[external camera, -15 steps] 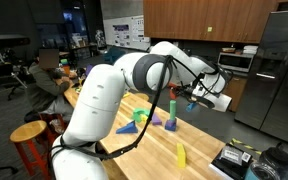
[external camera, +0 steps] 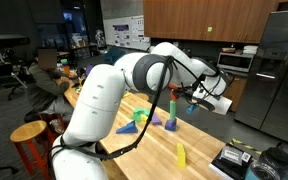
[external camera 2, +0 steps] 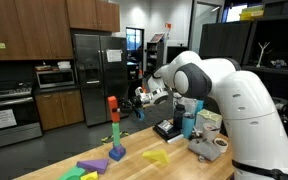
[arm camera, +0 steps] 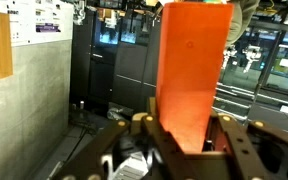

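A long red block [arm camera: 192, 70] stands upright in the wrist view, its lower part between the dark fingers of my gripper, which is shut on it. In exterior view 2 the red block [external camera 2: 112, 102] is directly above a green block [external camera 2: 116, 131], and my gripper comes at it sideways from the right. Whether red and green touch is hard to tell. Below the green block is a blue-purple block [external camera 2: 116, 153] on the table. Exterior view 1 shows the green block [external camera: 173, 109] above that blue-purple block [external camera: 171, 125], with the arm passing behind and above.
A yellow block [external camera: 181, 155] lies alone on the wooden table. Several blue, purple and green pieces, among them a blue triangle [external camera: 127, 128], lie left of the stack. Dark equipment [external camera: 231, 160] and containers crowd the table's right end. The front middle is clear except for the yellow block.
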